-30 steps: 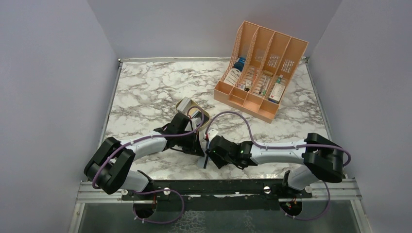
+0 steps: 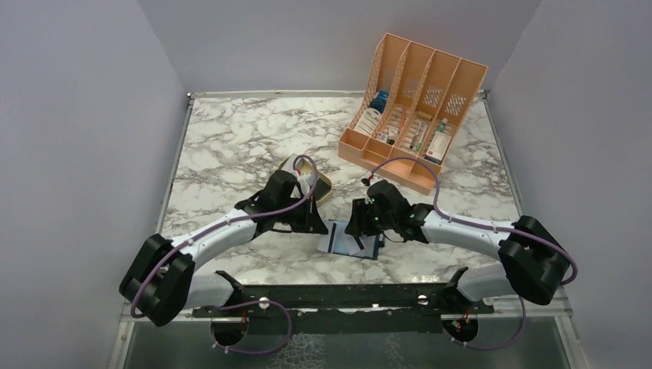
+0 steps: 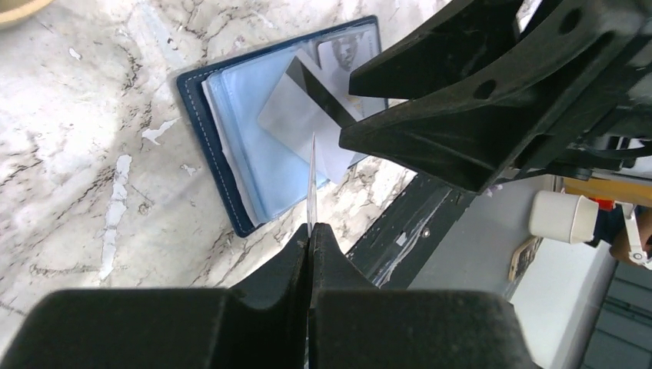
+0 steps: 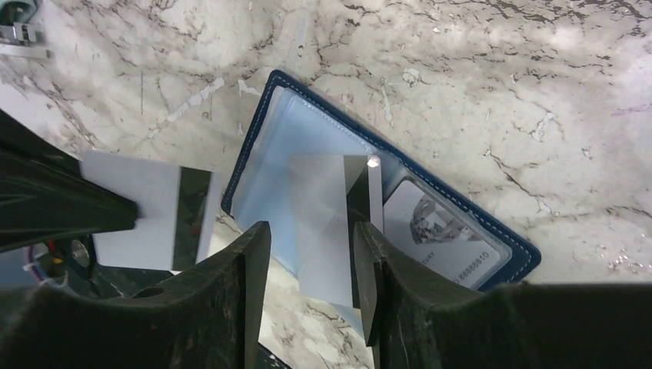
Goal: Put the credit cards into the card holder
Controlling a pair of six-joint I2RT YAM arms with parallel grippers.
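The blue card holder (image 4: 269, 184) lies open on the marble table, with a printed card (image 4: 440, 235) in its pocket. Across its middle rests a loose white card (image 3: 296, 115) with a black stripe, tilted against the holder's edges. My right gripper is open above that card, its fingers spread. My left gripper is shut on another white card, seen as a thin upright edge in its own wrist view. From the right wrist view this held card (image 4: 142, 204) shows its white face and black stripe, left of the holder.
An oval tray (image 2: 326, 198) with cards in it stands behind the left arm. An orange compartment organizer (image 2: 373, 157) holding bottles and small items is at the back right. Both grippers are close together over the holder; the table's back left is clear.
My right gripper has shifted right and slightly back, away from the left one, and its fingers now show spread. More of the holder is uncovered. The left gripper has moved slightly, still with its card.
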